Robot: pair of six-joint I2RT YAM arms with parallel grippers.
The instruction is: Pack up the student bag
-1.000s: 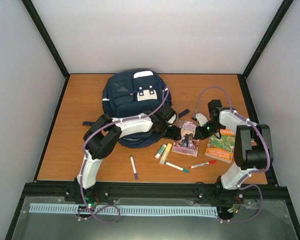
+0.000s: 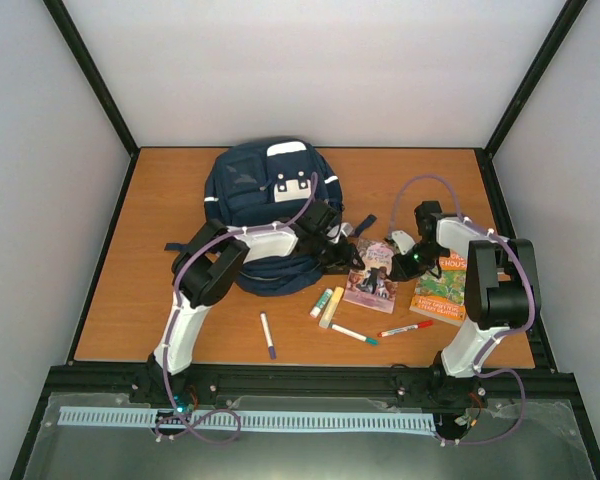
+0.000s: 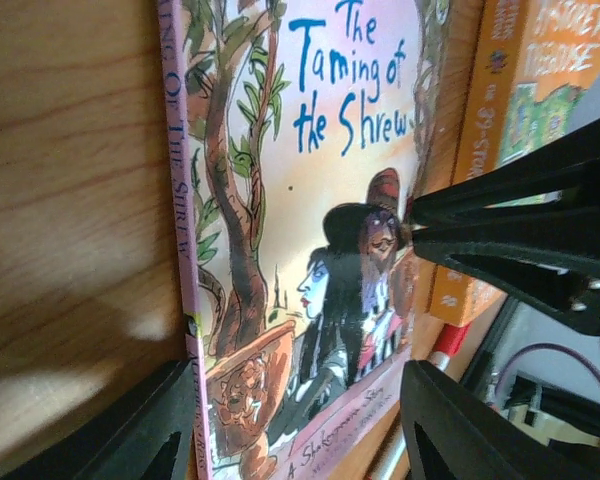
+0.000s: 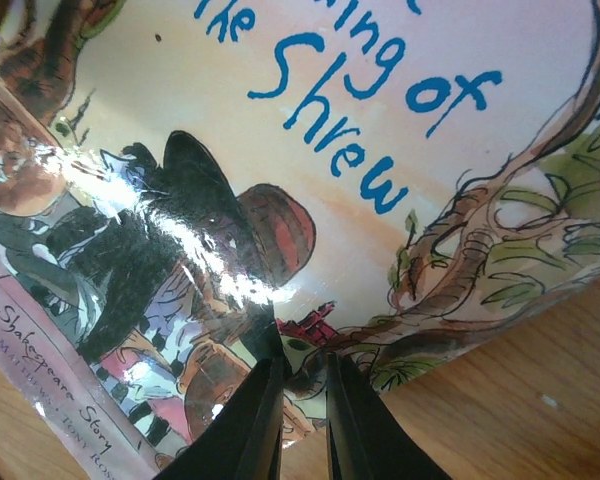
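The pink book "The Taming of the Shrew" (image 2: 370,280) lies face up at the middle right of the table. My right gripper is shut on the book's right-hand edge, and its dark fingers also show in the left wrist view. On the opposite side, my left gripper stands open by the spine, its fingers (image 3: 150,430) apart with the book's cover visible between them. Whether the left fingers touch the book, I cannot tell. Behind the left arm is the dark blue backpack (image 2: 242,185), its lower part partly covered by that arm.
An orange-green book (image 2: 440,295) lies partly under the right arm. In front are a green-white stick (image 2: 321,303), a yellow marker (image 2: 331,307), a teal-capped pen (image 2: 353,334), a red pen (image 2: 406,328) and a purple-ended pen (image 2: 268,335). The table's left side is clear.
My left gripper has shifted slightly right to the book's spine side, and its wrist has turned, swinging the cable loop left. The right arm has moved slightly left; the book looks almost unmoved.
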